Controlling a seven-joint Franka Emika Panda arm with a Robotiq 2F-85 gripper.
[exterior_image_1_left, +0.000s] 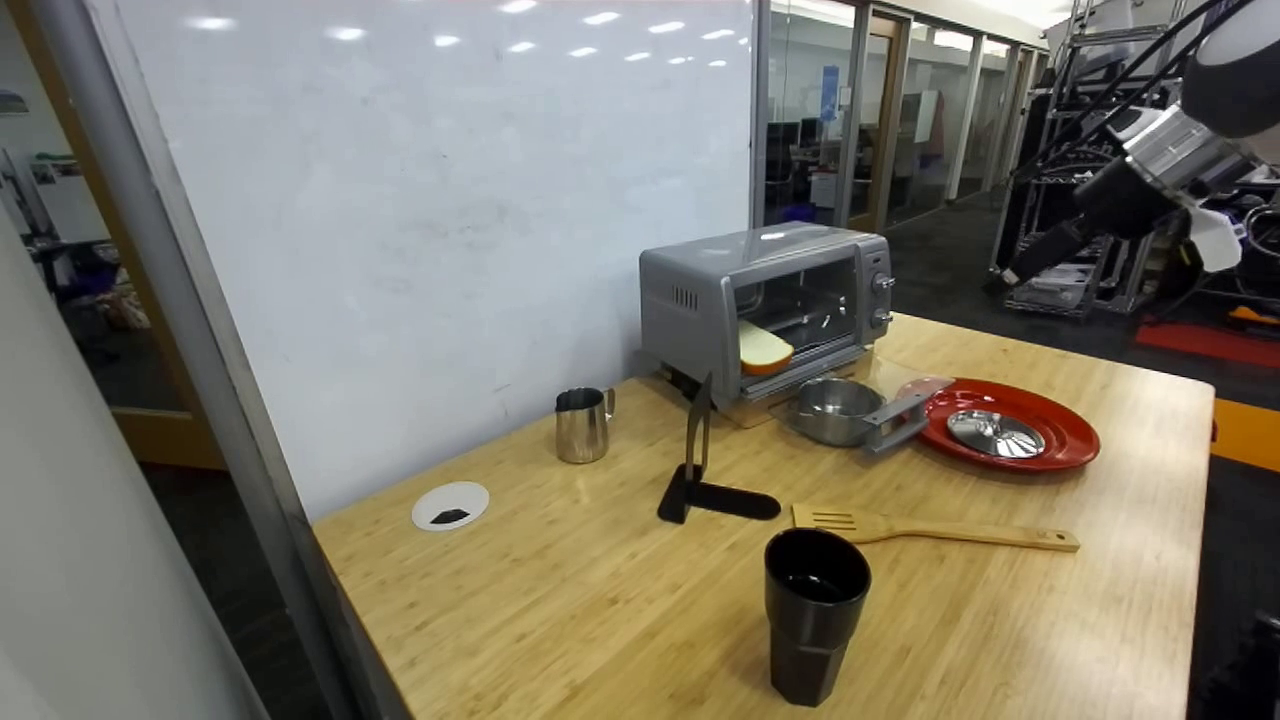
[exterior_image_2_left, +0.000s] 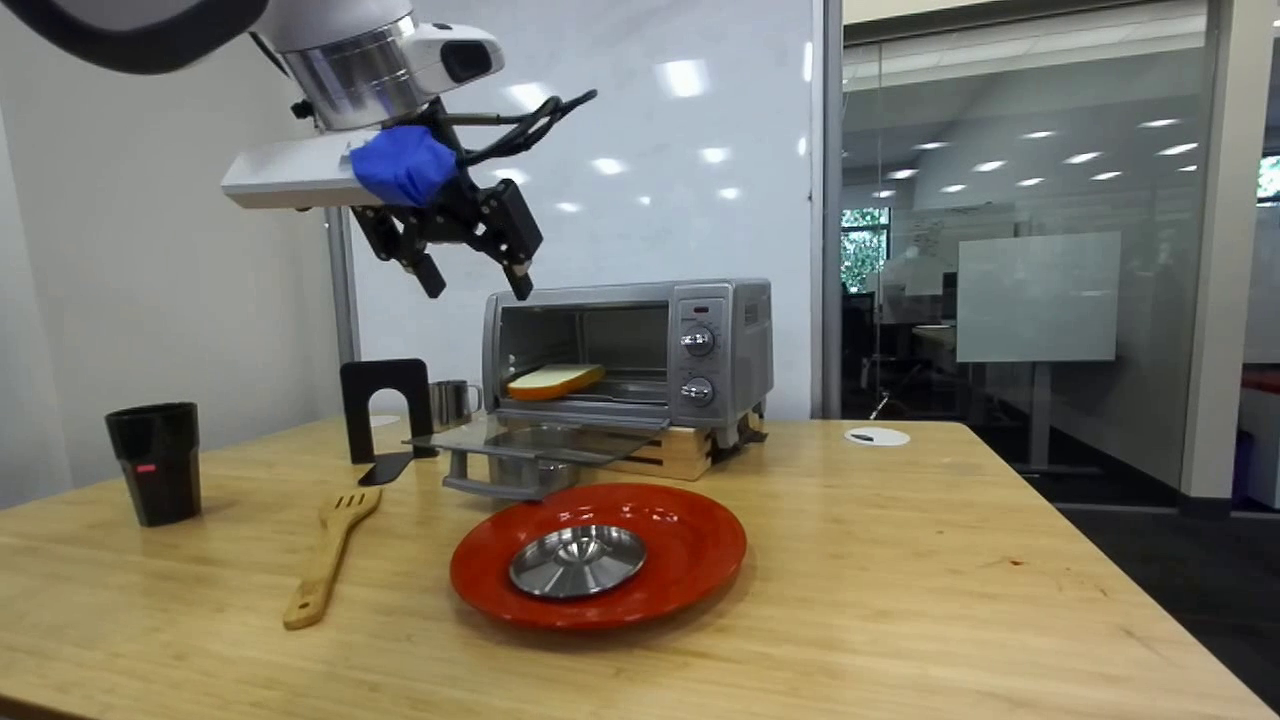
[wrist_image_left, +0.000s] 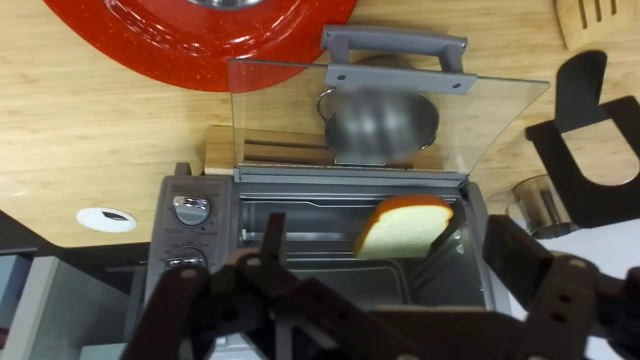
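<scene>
My gripper (exterior_image_2_left: 480, 290) hangs open high above the table, its fingers apart and empty. The wrist view shows one dark finger (wrist_image_left: 273, 237) at the left and another at the right, the toaster oven lying beyond them. The grey toaster oven (exterior_image_2_left: 750, 348) has its glass door (wrist_image_left: 504, 99) lowered. Inside, toward the left as seen from the front, rests a bread slice (wrist_image_left: 408, 231) with an orange-brown crust. A metal pot (exterior_image_1_left: 834, 412) stands below the door. A red plate (exterior_image_2_left: 702, 552) in front of the oven carries a round metal lid (exterior_image_2_left: 576, 560).
A wooden spatula (exterior_image_1_left: 948, 532), a black bookend (exterior_image_2_left: 414, 384), a steel pitcher (exterior_image_1_left: 583, 426) and a black cup (exterior_image_1_left: 816, 612) stand or lie on the spatula's side of the oven. The table (exterior_image_2_left: 888, 540) right of the plate is clear.
</scene>
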